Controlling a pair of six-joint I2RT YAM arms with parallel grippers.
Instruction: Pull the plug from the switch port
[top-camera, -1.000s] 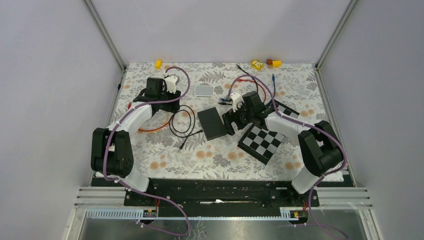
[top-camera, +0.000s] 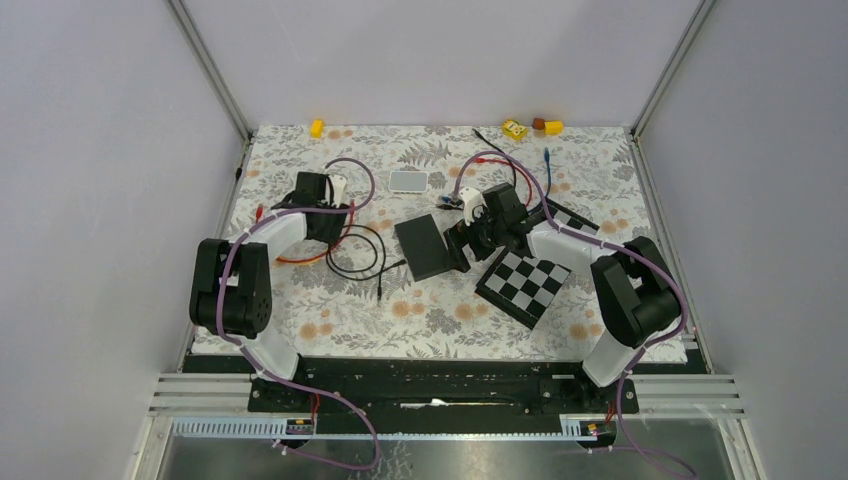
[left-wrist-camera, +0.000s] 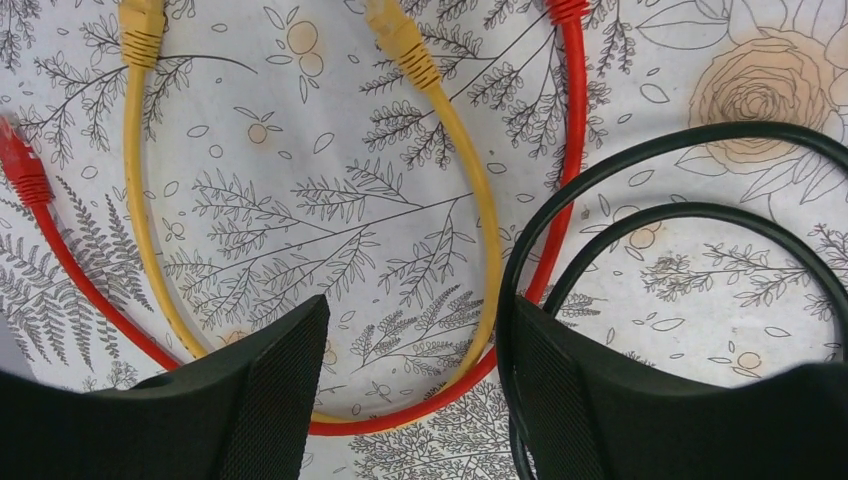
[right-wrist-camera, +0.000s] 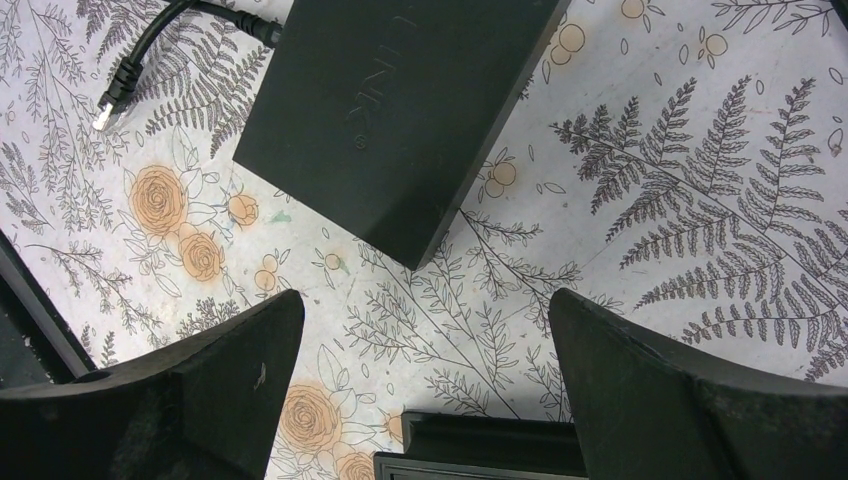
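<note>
The black switch (top-camera: 424, 247) lies mid-table; in the right wrist view its body (right-wrist-camera: 390, 120) has a black cable plug (right-wrist-camera: 250, 25) at its upper left side. My right gripper stands open just beside it, nothing between its fingers. My left gripper is over the cables at the left, its fingers part apart, with a black cable (left-wrist-camera: 525, 240) at its right finger; whether it grips that is unclear. A yellow cable (left-wrist-camera: 485, 210) and a red cable (left-wrist-camera: 575, 100) lie beneath it.
A checkered board (top-camera: 522, 285) lies at the right, a white rectangle (top-camera: 408, 181) behind the switch, yellow blocks (top-camera: 553, 128) along the back edge. The front middle of the table is clear.
My left gripper has moved down and left in the top view, and the black cable loop has shifted left with it. The right arm has stayed still.
</note>
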